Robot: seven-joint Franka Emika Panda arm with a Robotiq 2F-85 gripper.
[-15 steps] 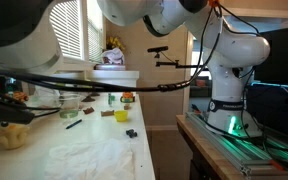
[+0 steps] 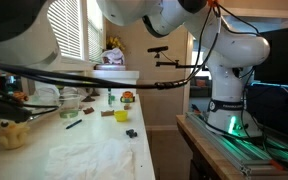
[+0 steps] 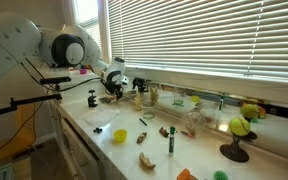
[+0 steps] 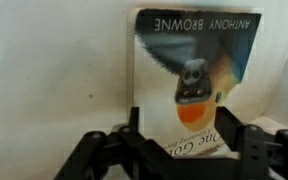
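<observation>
In the wrist view, a picture book [image 4: 156, 85] with "Anthony Browne" along its dark top edge and a gorilla face on its cover lies on a pale surface. My gripper is over the book's lower part in that view, its dark fingers [image 4: 132, 122] apart. One fingertip appears near the book's left edge, the other over the cover's right side; contact cannot be told. The white arm [image 3: 72, 45] reaches toward the counter's far end in the second exterior view. Its fingertips are not clear there.
A white cloth [image 2: 89, 158] lies flat on the counter, with a yellow cup [image 2: 121, 116] beyond it. A tan teapot-like object [image 2: 12, 134] sits at the left. Several small items and a dark goblet-shaped stand [image 3: 236, 150] occupy the nearer counter.
Over the last second, the arm and its hanging black cable have shifted slightly in the first exterior view. The cloth, cup and other counter items have stayed put.
</observation>
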